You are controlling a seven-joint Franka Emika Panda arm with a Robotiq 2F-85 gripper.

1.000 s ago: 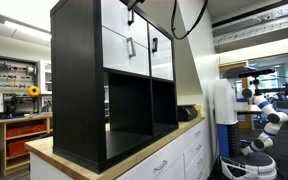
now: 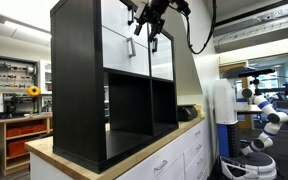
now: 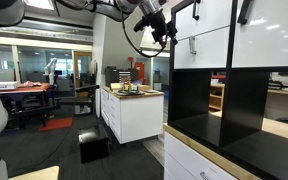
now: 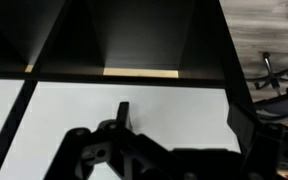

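My gripper (image 2: 149,20) hangs in front of the upper part of a black shelf unit (image 2: 79,90) with white fronts. The second exterior view has the gripper (image 3: 168,38) near the top left of the unit, close to a silver handle (image 3: 192,45). In the wrist view the gripper is open, its fingers wide apart over a white front (image 4: 174,105), with nothing held. A silver handle (image 2: 132,47) is on the lower white drawer front. Whether the fingers touch any handle, I cannot tell.
Open black compartments (image 2: 129,105) lie below the white fronts. The unit stands on a wooden counter (image 2: 69,160) above white drawers (image 2: 164,160). The floor (image 3: 44,150) in front has free room, with a dark box (image 3: 94,145) on it.
About a second ago only a cable and little of the arm showed at the top; now the gripper has come down into view before the upper fronts. The fronts and the unit look unchanged.
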